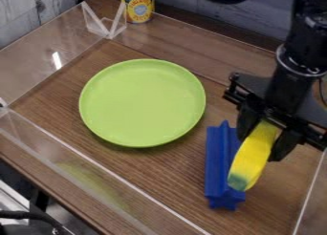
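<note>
My gripper [271, 119] hangs at the right, shut on a yellow elongated object [251, 158] that tilts down toward the front. Just left of and partly behind it is a blue upright piece [220, 162] on the wooden table. The gripper's fingertips are partly hidden by the yellow object.
A green plate [141, 100] lies at the centre left. A can [137, 4] stands at the back left. Clear plastic walls edge the table [217, 53] at the left and front. Bare wood shows behind and in front of the plate.
</note>
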